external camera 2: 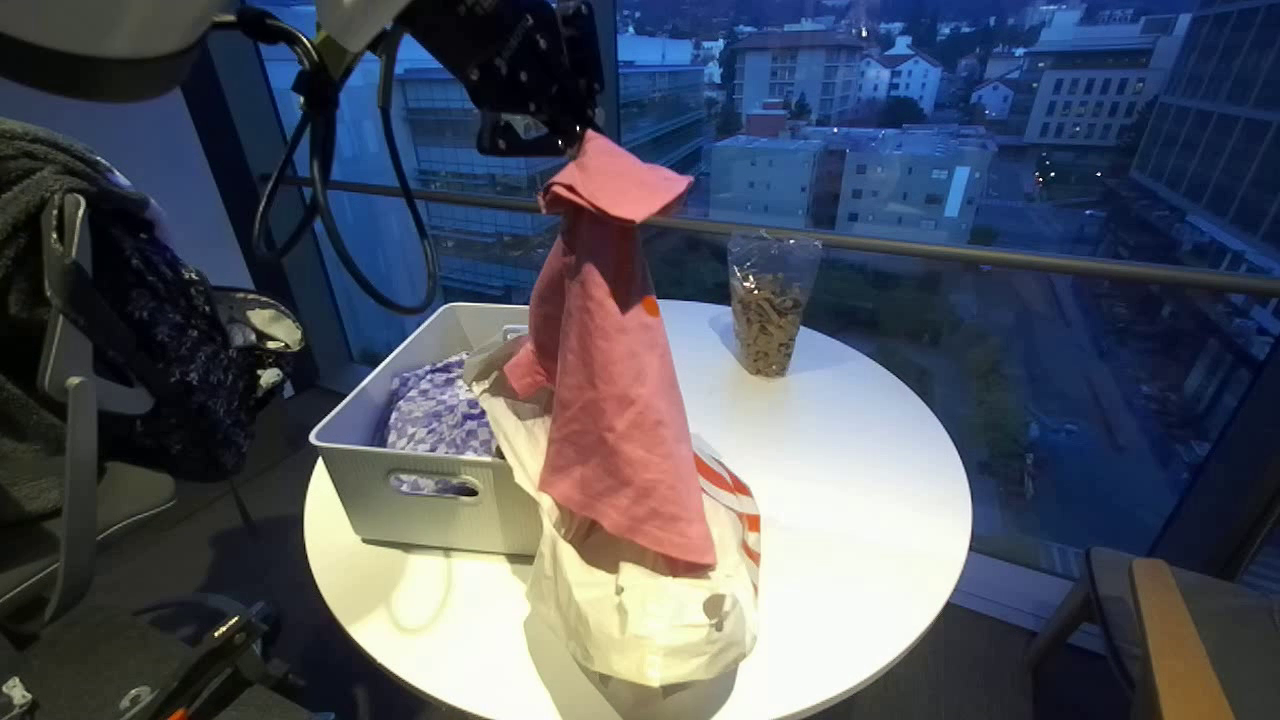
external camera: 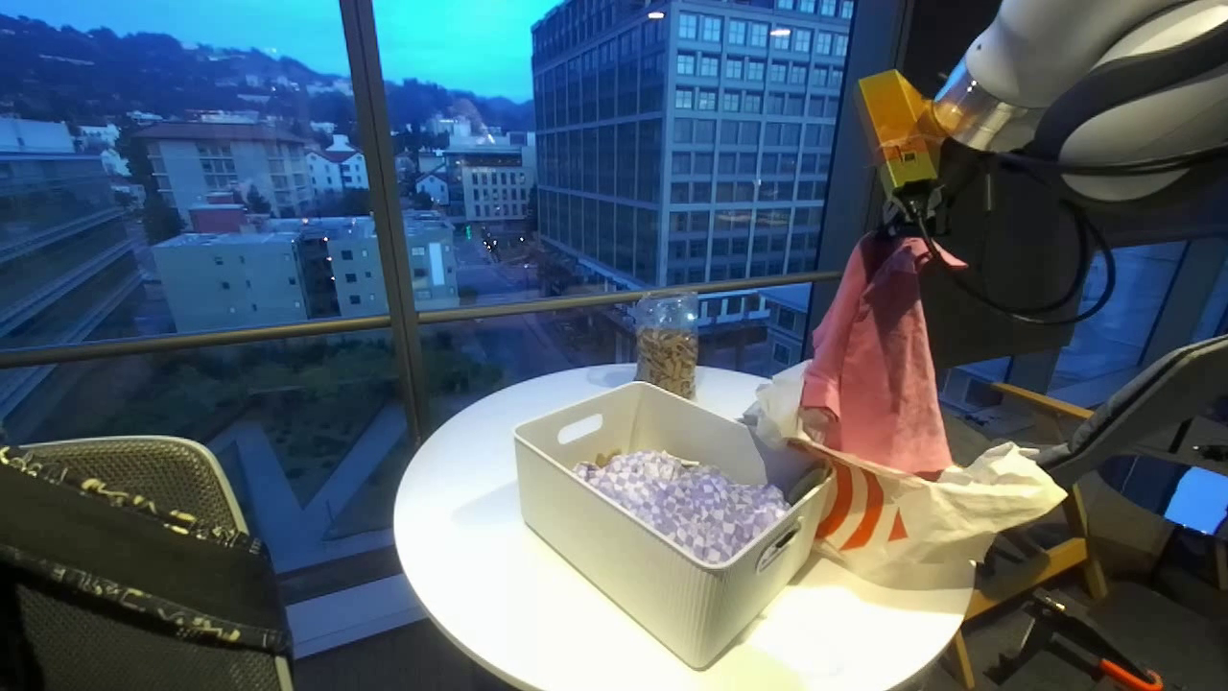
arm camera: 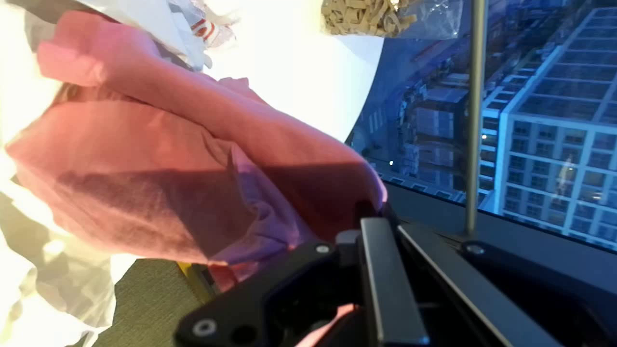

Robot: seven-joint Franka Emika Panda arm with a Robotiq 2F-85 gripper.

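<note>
A pink cloth (external camera: pixel 877 369) hangs from my gripper (external camera: pixel 912 225), which is shut on its upper end. The cloth's lower part hangs at the white plastic bag (external camera: pixel 921 524) with red stripes; in exterior view 2 it covers much of the bag (external camera 2: pixel 648 624). Whether its lower edge is inside the bag's mouth or in front of it, I cannot tell. In the wrist view the pink cloth (arm camera: pixel 156 167) spreads away from the fingers (arm camera: pixel 390 283). Beside the bag stands a pale grey bin (external camera: pixel 622 564) holding purple-and-white checked fabric (external camera: pixel 679 501).
All this stands on a round white table (external camera: pixel 472 576). A clear bag of brown pieces (external camera: pixel 668 357) stands near the table's window side. Behind runs a window rail (external camera: pixel 530 301). The tabletop right of the bag in exterior view 2 is clear.
</note>
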